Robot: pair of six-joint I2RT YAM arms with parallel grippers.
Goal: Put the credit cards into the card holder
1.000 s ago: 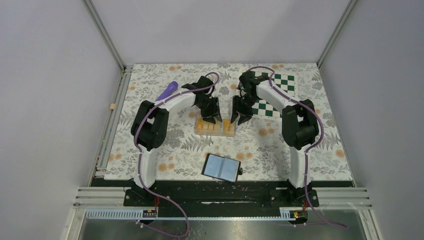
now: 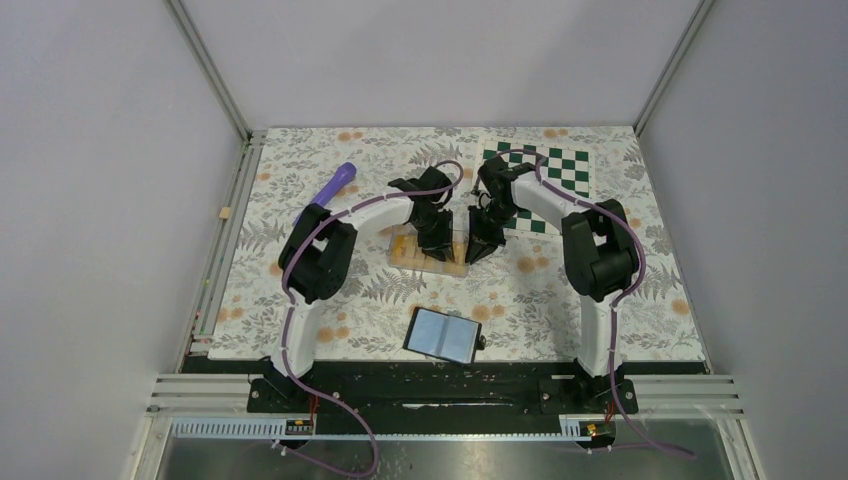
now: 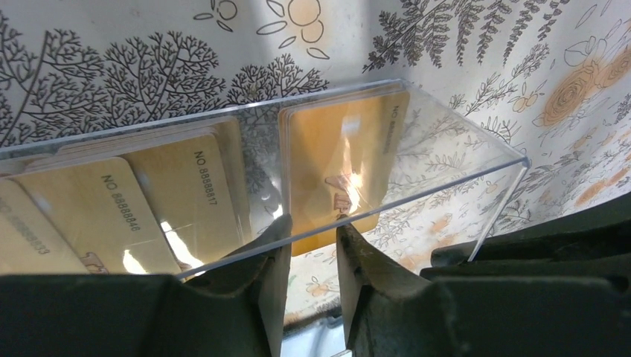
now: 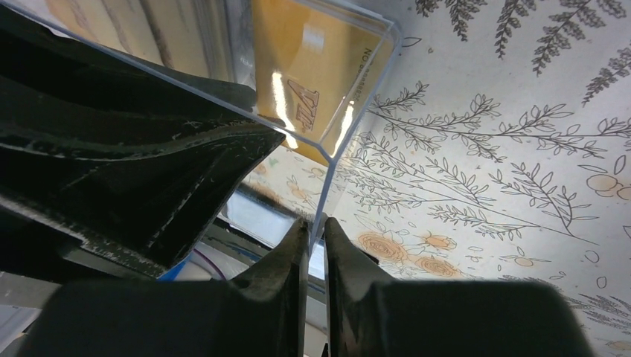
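Observation:
The clear card holder (image 2: 407,266) lies mid-table with gold credit cards standing in it. Several overlapping cards (image 3: 186,193) fill its left part. Apart from them, across a gap, is another gold card stack near the right end, seen also in the right wrist view as a gold card (image 4: 309,56). My left gripper is partly open at the holder's near wall, its fingertips around the lower edge of that right stack and not closed on it. My right gripper is shut on the holder's clear right-end edge.
Both arms are close together over the holder. An open dark folder with pale blue panels (image 2: 443,335) lies at the table's front edge. Behind are a green-and-white checkered board (image 2: 570,170) and a purple object (image 2: 337,182). Bare patterned cloth (image 2: 560,310) lies front right.
My left gripper has moved right and toward the front, to the right-hand cards. My right gripper has come slightly forward and taken hold of the holder's end, which sits a touch further left.

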